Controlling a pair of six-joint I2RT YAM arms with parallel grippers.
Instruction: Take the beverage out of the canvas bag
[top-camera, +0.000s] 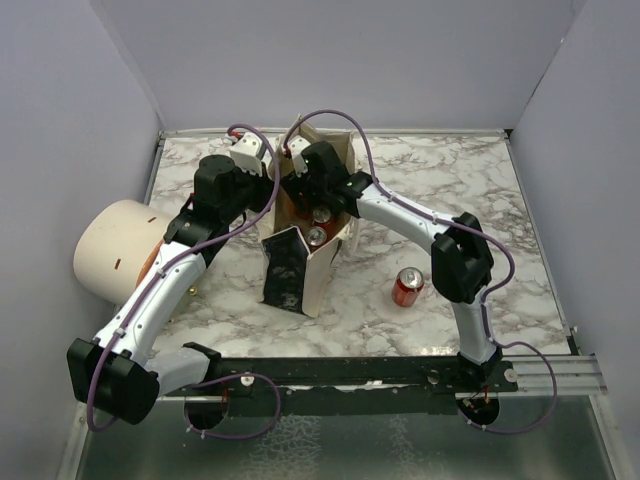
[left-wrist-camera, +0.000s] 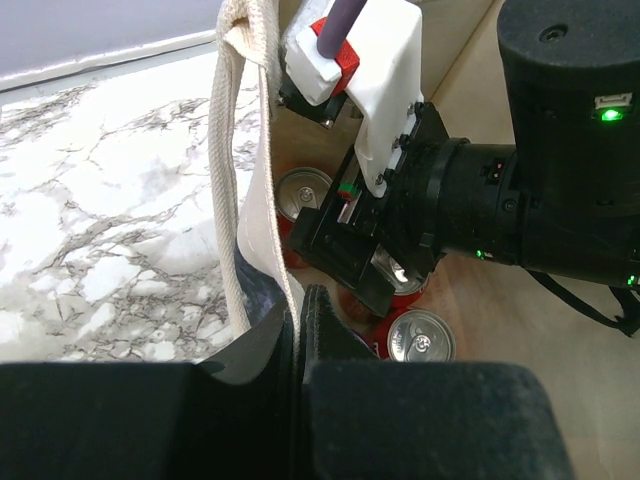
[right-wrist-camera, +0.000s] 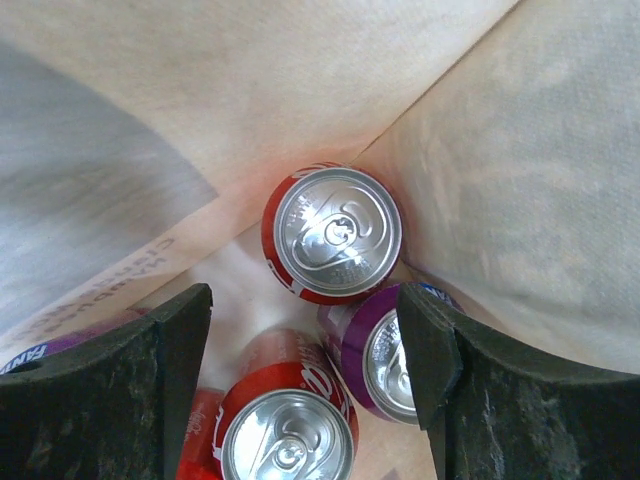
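Observation:
The canvas bag (top-camera: 318, 282) stands open at the middle back, with several cans inside. In the left wrist view, the bag's rim (left-wrist-camera: 268, 185) runs between the fingers of my left gripper, which is shut on it. Down inside the bag, my right gripper is open with nothing held. Ahead of its fingers stands a red can (right-wrist-camera: 338, 232) in the corner. A purple can (right-wrist-camera: 385, 355) leans close to the right finger, and another red can (right-wrist-camera: 288, 435) lies lower, between the fingers' sides. One red can (top-camera: 408, 286) stands on the table outside.
Bag walls rise close around my right gripper. A large cream-coloured rounded object (top-camera: 118, 250) lies at the left, behind the left arm. The marble table (top-camera: 470, 180) is clear at the right, apart from the lone can.

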